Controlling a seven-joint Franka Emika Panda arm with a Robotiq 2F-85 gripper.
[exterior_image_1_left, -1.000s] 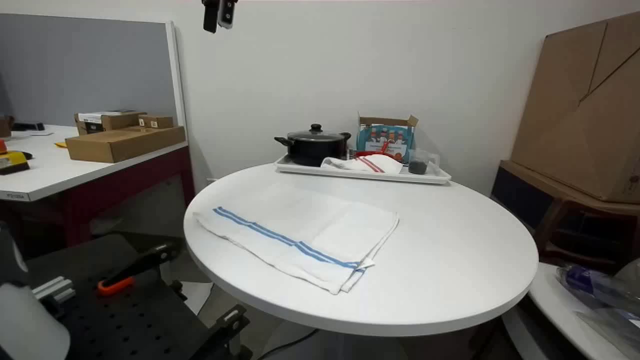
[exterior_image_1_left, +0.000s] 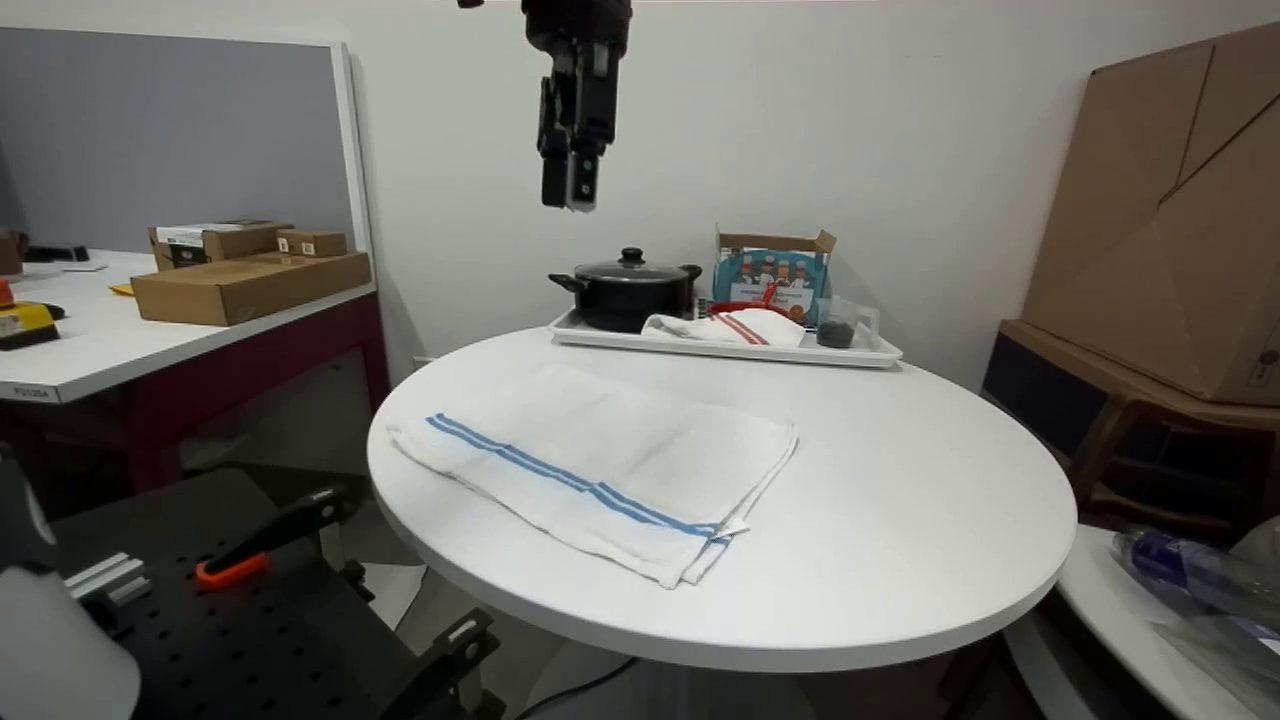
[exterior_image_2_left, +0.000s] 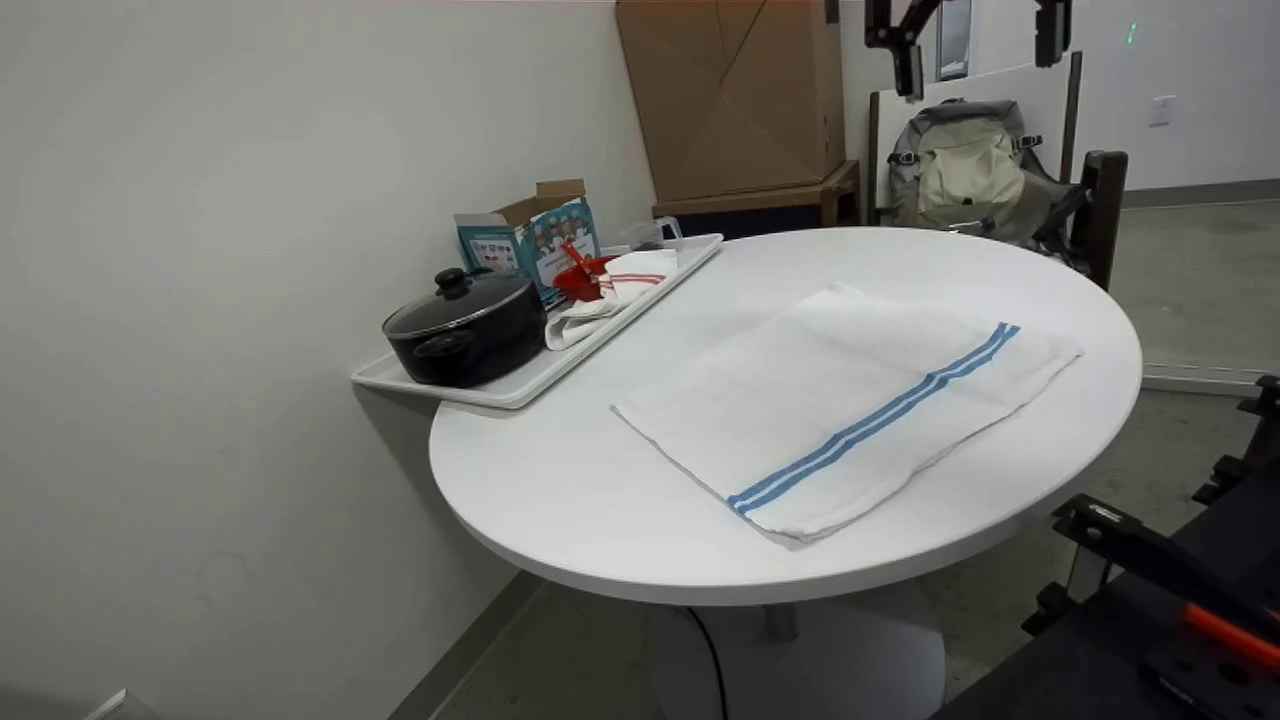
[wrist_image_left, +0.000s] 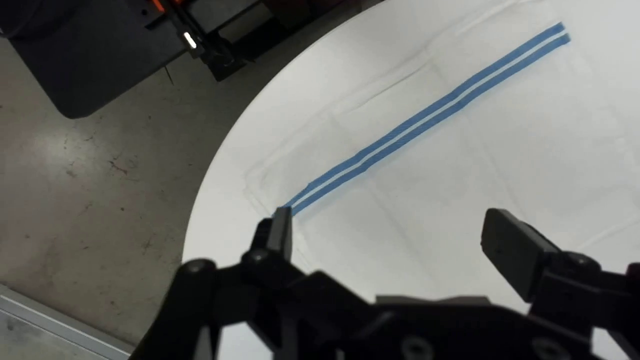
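A white towel (exterior_image_1_left: 600, 462) with a double blue stripe lies folded and flat on the round white table (exterior_image_1_left: 912, 516). In the second exterior view its striped side faces the table's near right edge. My gripper (exterior_image_1_left: 569, 206) hangs in the air well above the table. Seen from the wrist, the gripper stands wide open, its fingers far apart, with only towel and tabletop below and nothing between them. The second exterior view shows both fingertips (exterior_image_2_left: 909, 74) apart at the top edge.
At the table's back a white tray (exterior_image_1_left: 882, 358) bears a black lidded pot (exterior_image_1_left: 630, 294), a red-striped cloth (exterior_image_1_left: 732, 328), a blue box (exterior_image_1_left: 792, 274) and a clear cup (exterior_image_1_left: 840, 324). Bare tabletop lies to the towel's right. A large cardboard box (exterior_image_1_left: 1176, 240) stands beyond.
In the first exterior view my gripper has come lower and moved to the right, and more of the arm shows. The towel and the tray's contents have stayed put.
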